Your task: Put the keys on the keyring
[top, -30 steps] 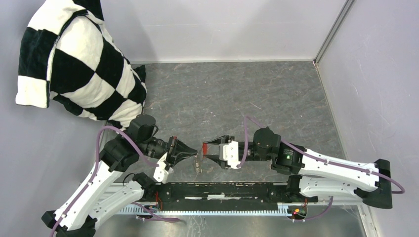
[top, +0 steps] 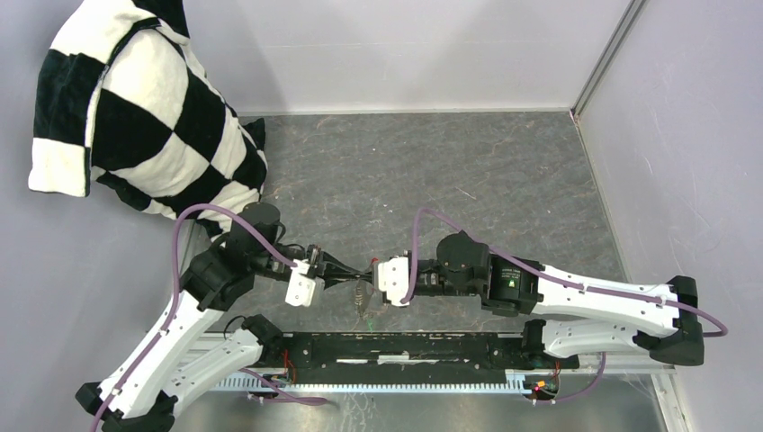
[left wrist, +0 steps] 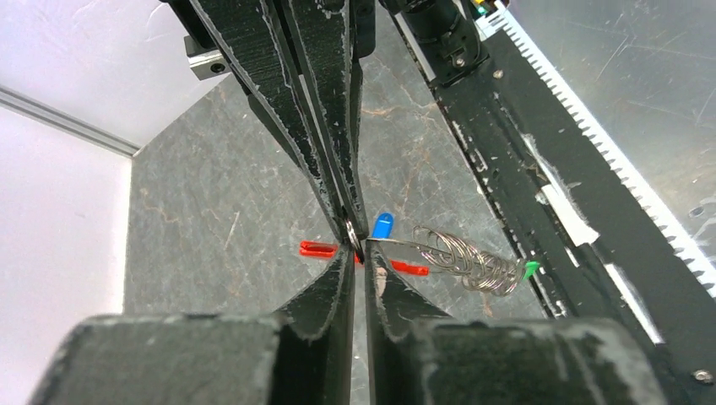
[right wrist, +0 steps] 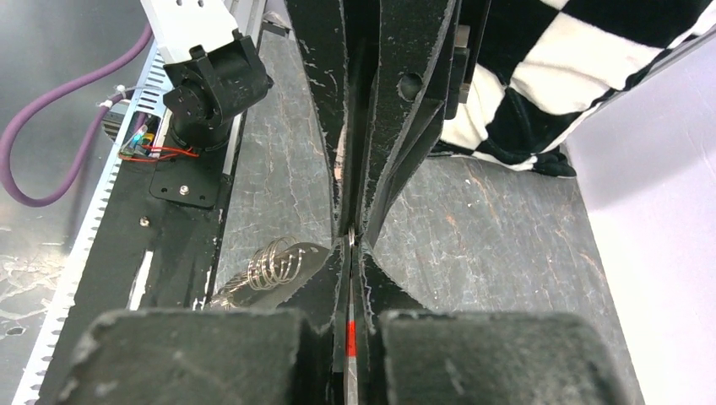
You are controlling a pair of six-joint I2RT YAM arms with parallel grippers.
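My left gripper (top: 364, 275) and right gripper (top: 372, 275) meet fingertip to fingertip. At the left fingertips (left wrist: 363, 255) a small metal ring stands upright; whether they grip it is unclear. My right gripper is shut, with a thin bit of metal at its tips. Below, in the left wrist view, are red keys (left wrist: 409, 268), a blue key (left wrist: 383, 225), a green key (left wrist: 530, 268) and a coiled wire (left wrist: 490, 274). In the right wrist view the coil (right wrist: 274, 263) is left of the fingers, and red shows behind them.
The grey floor (top: 450, 171) is clear behind the grippers. A checked cushion (top: 144, 135) fills the back left. A black rail (top: 432, 355) runs along the front edge, and pale walls bound the sides and back.
The two grippers have closed the gap between them until their tips meet. The right one has shifted left, and less red shows at its tips in the top view.
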